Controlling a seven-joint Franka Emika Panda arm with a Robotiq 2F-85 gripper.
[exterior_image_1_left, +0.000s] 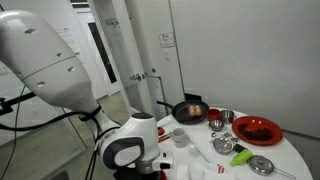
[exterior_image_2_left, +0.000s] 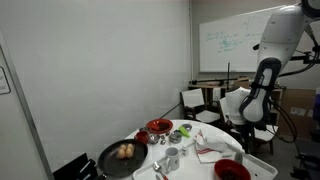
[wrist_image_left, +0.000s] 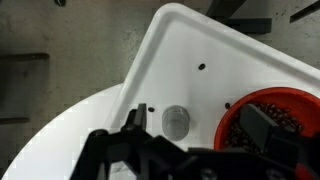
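Observation:
My gripper stands open above a white tray, with nothing between its fingers. Below the gap, a small round grey piece sits on the tray. Beside it in the wrist view is a red bowl holding dark beans, partly covered by the right finger. From exterior view 2, the red bowl shows at the front, with the gripper above and behind it. In exterior view 1 the arm's white body hides most of the tray area.
A black pan with brownish food, a white cup, a large red plate, metal pots and a green item occupy the table. A few dark crumbs lie on the tray. Bare floor shows beyond its edge.

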